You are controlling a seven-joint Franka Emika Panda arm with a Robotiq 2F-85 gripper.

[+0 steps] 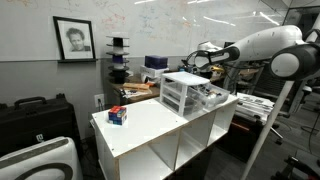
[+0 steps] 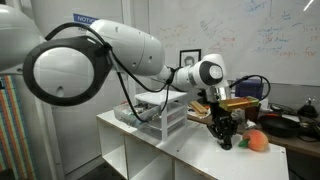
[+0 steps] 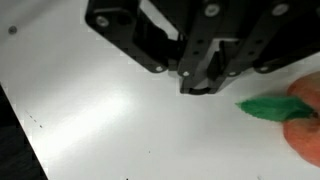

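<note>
My gripper (image 2: 222, 132) points down low over the white tabletop in exterior view 2. Its black fingers fill the upper middle of the wrist view, closed around a small dark thing (image 3: 197, 90); what that thing is cannot be made out. Right beside the gripper sits a round orange-red fruit (image 2: 257, 142). The wrist view shows this fruit (image 3: 304, 132) at the right edge, with a green leaf (image 3: 272, 107) reaching toward the fingers. In exterior view 1 the fingertips are hidden behind the drawer unit.
A white drawer unit (image 1: 180, 92) with clear drawers stands close to the arm. A small red-and-blue box (image 1: 117, 115) rests at the other end of the white counter (image 1: 142, 130). Dark pans (image 2: 282, 125) lie behind the fruit. Bare tabletop lies between box and drawers.
</note>
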